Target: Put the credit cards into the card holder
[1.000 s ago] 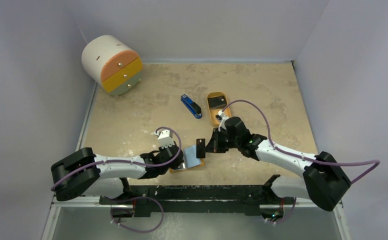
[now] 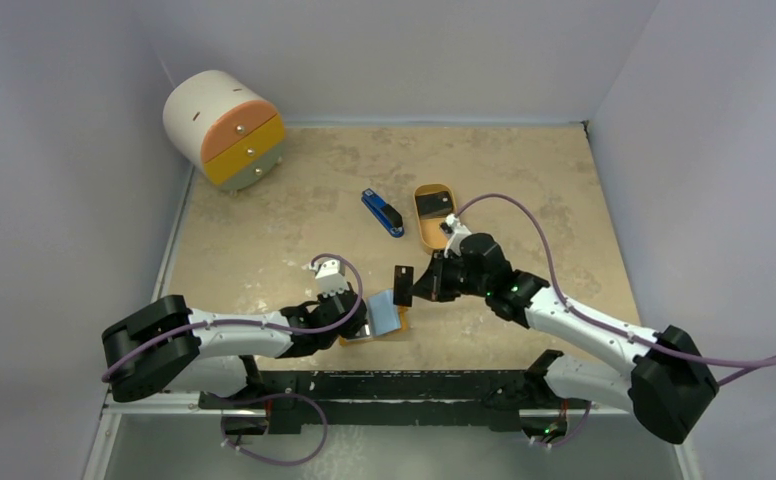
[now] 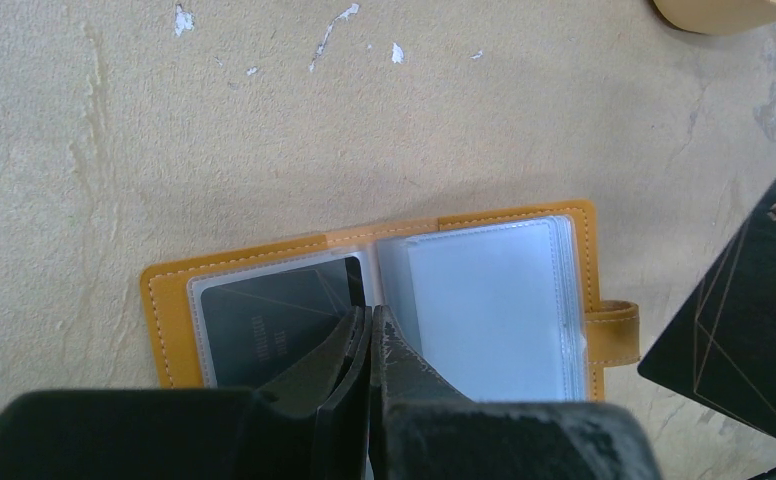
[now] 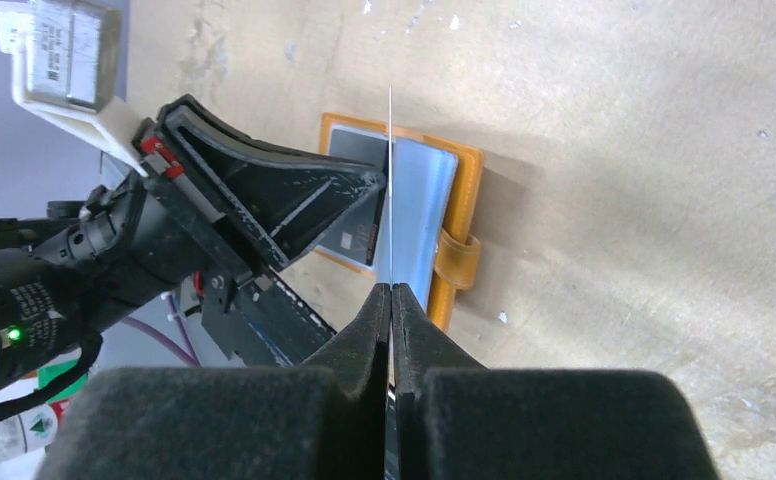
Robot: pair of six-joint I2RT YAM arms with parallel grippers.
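Observation:
The tan card holder (image 3: 169,320) lies spread out on the table, with clear sleeves over both halves. A black card (image 3: 264,320) rests in its left sleeve; the white-blue right sleeve (image 3: 489,310) shows no dark card. Pressing down near the fold is my left gripper, shut, with nothing plain to see between its fingers. My right gripper is shut on a thin black card (image 2: 403,286), seen edge-on in the right wrist view and held above the table by the holder's right side. In the left wrist view this card (image 3: 754,310) appears at the right.
Behind the right gripper stands a tan tray (image 2: 432,232) with another dark card (image 2: 433,205) in it. A blue stapler (image 2: 382,212) lies left of the tray. The drawer box (image 2: 226,130) is at the back left; open table surrounds these.
My right gripper and its black card have shifted slightly, now a little farther from the front edge. The left arm and the holder look unmoved.

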